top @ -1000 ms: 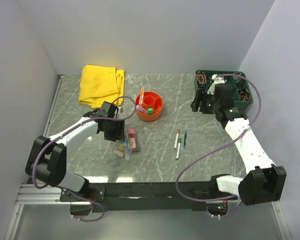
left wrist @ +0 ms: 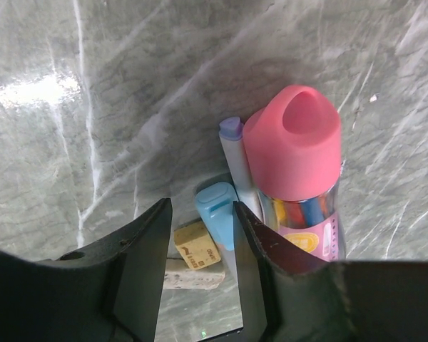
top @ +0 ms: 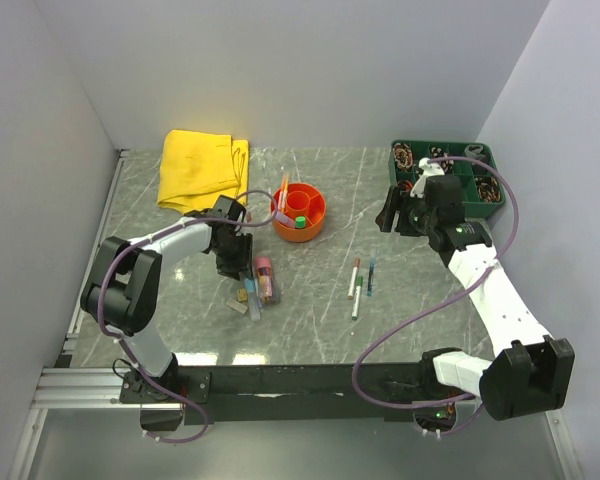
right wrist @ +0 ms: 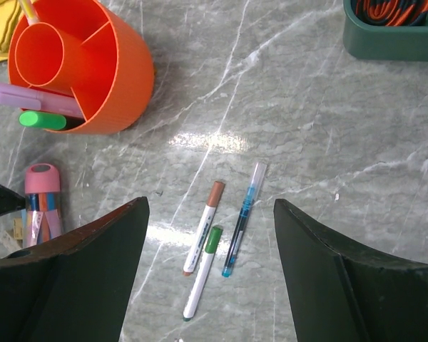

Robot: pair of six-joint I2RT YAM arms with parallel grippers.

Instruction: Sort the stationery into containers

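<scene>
My left gripper is part open. Its fingertips stand either side of a blue-capped item (left wrist: 217,205) and a small tan block (left wrist: 197,244); the right finger overlaps the cap's edge, and contact cannot be told. Right of it lie a purple-ended pen (left wrist: 237,158) and a clear bottle with a pink top (left wrist: 294,146), pens inside. The orange round holder (top: 318,222) contains several pens and markers. My right gripper hangs open and empty above the table, with a brown-capped marker (right wrist: 203,228), a green-capped marker (right wrist: 201,278) and a blue pen (right wrist: 244,221) lying in its view.
A green compartment tray (top: 396,196) with coiled cables stands at the back right. A folded yellow cloth (top: 195,165) lies at the back left. Whitish eraser-like block (left wrist: 192,276) sits beside the tan one. Table between holder and tray is clear.
My left arm has swung right and its gripper has moved down, slightly right and toward the back over the blue-capped item. The right gripper has moved only a little to the left. Objects on the table look unmoved.
</scene>
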